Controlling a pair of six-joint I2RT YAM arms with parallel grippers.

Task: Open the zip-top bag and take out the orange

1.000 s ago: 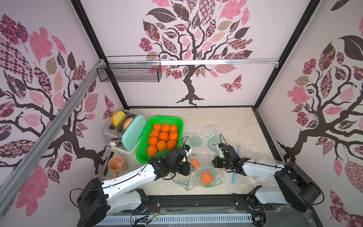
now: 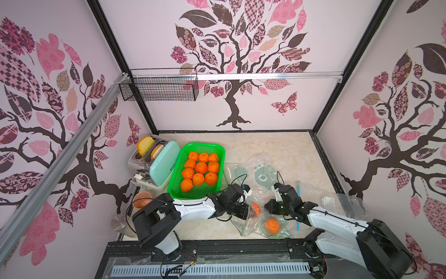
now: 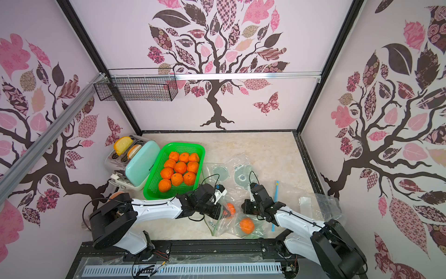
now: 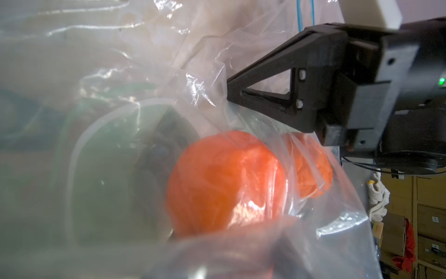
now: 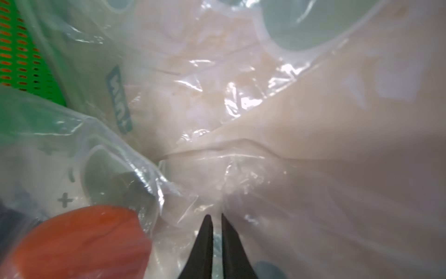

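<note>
A clear plastic bag lies on the front of the table with one orange (image 2: 272,226) inside and another orange (image 3: 230,208) beside it under plastic, near my left gripper (image 2: 246,213). In the left wrist view both oranges show through wrinkled film, the larger orange (image 4: 225,183) in the middle. My left gripper is at the bag's left part; how its fingers stand is hard to tell. My right gripper hovers over the film right of the upper orange, its fingertips close together with a narrow gap and no object visible between them.
A green basket (image 2: 172,183) of oranges stands behind my left arm. More empty bags (image 2: 260,174) lie at the middle back, and a blue strip (image 3: 276,195) lies right of my right gripper. The back right of the table (image 2: 278,141) is clear.
My left gripper and the bag with its oranges have shifted right and slightly toward the front. My right gripper moved front-right.
</note>
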